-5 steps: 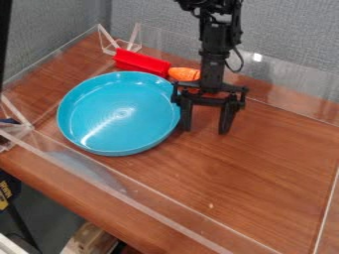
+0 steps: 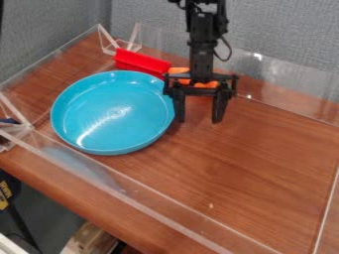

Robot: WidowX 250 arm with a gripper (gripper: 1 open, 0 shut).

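My black gripper (image 2: 199,107) hangs over the wooden table just right of the blue plate (image 2: 110,111), its fingers pointing down and spread apart. Behind it lies an orange carrot-like object (image 2: 179,71), partly hidden by the gripper. A red block (image 2: 141,62) lies at the back right of the plate. I cannot see anything held between the fingers.
Clear acrylic walls (image 2: 272,87) border the table. The right and front of the wooden surface (image 2: 252,179) are open. A clear acrylic bracket stands at the back left corner.
My gripper has moved a little to the left, toward the plate's right rim, uncovering a different part of the orange object.
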